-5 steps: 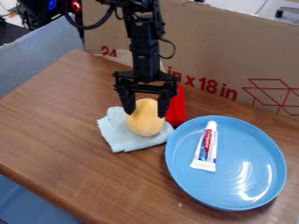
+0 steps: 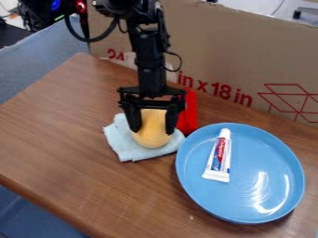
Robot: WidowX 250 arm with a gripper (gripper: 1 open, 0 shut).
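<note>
My black gripper is low over a round, pale-orange object, its fingers reaching down around the upper part of it. Whether they are closed on it is hard to tell. The object rests on a folded light-blue cloth. Behind it, to the right, is a red item, partly hidden by the gripper. A blue plate on the right holds a white tube with red and blue markings.
The wooden table is bare on the left and in front. A cardboard panel stands along the back, and a grey padded surface borders the left.
My gripper has come down slightly around the orange object's upper part. The cloth, plate and tube are unchanged.
</note>
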